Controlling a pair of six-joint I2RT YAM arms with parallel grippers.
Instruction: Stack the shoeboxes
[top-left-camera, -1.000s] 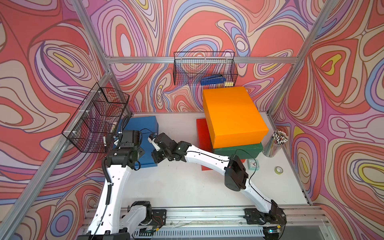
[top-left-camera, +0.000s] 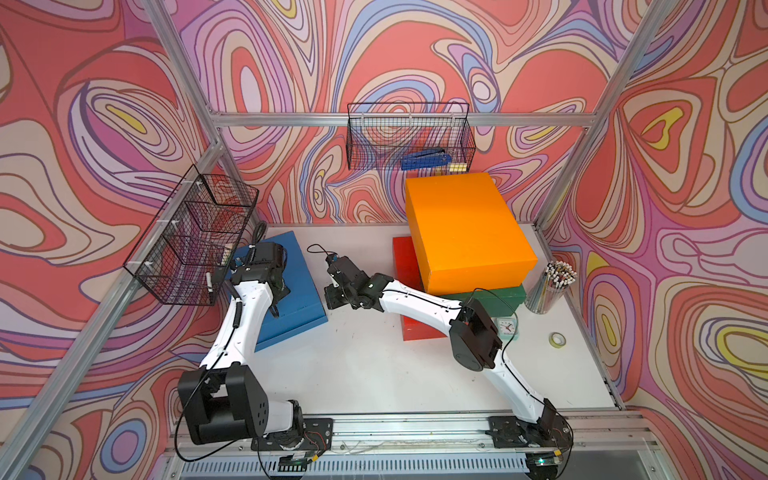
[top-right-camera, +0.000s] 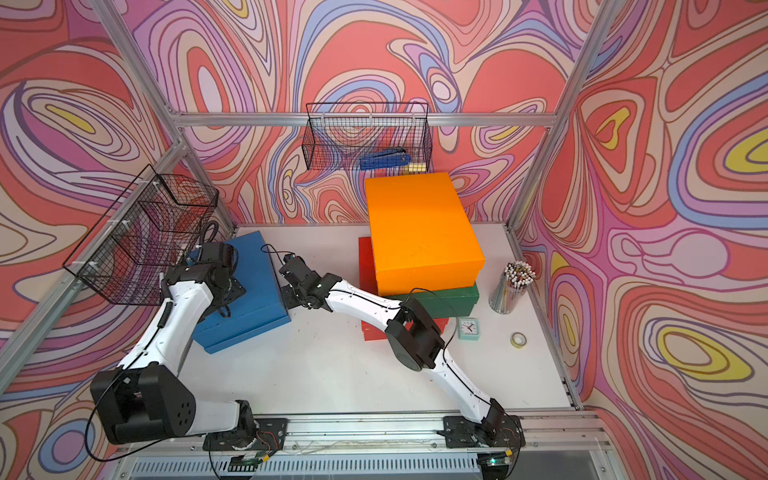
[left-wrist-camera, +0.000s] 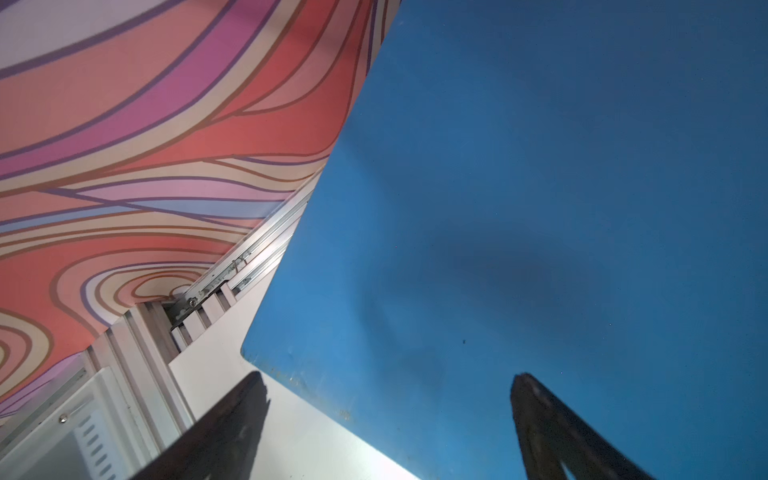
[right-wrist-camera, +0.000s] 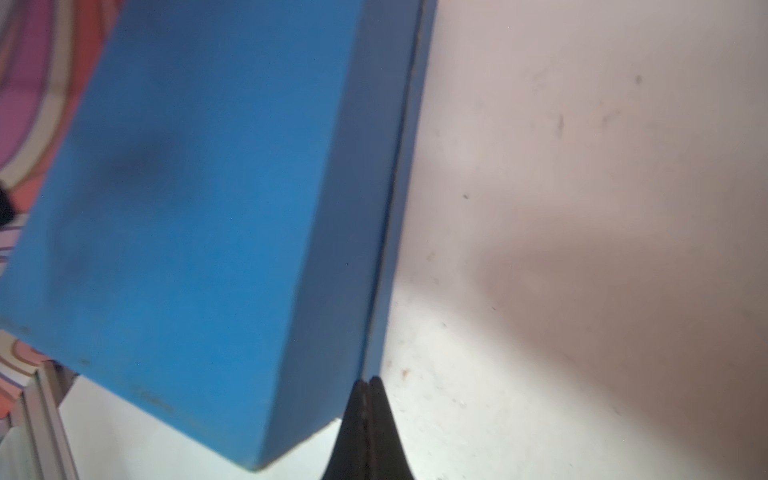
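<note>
A blue shoebox (top-left-camera: 296, 304) lies angled at the table's left, under the wire basket. My left gripper is over it with fingers wide apart and only the lid beneath. My right gripper is shut, nothing showing between its fingers, just beside the box's right side near a corner. To the right, an orange shoebox (top-left-camera: 464, 224) sits on a green shoebox (top-left-camera: 496, 297), above a red shoebox (top-left-camera: 406, 260).
A cup of sticks (top-right-camera: 504, 292), a small clock (top-right-camera: 469, 327) and a tape roll (top-right-camera: 518, 339) stand at the right. Wire baskets (top-left-camera: 192, 240) hang on the left and back rails. The front middle of the table is clear.
The blue box has turned askew, its near edge now lower and further right. My left arm has moved back and rotated, and my right gripper has shifted slightly rightward and up in the view.
</note>
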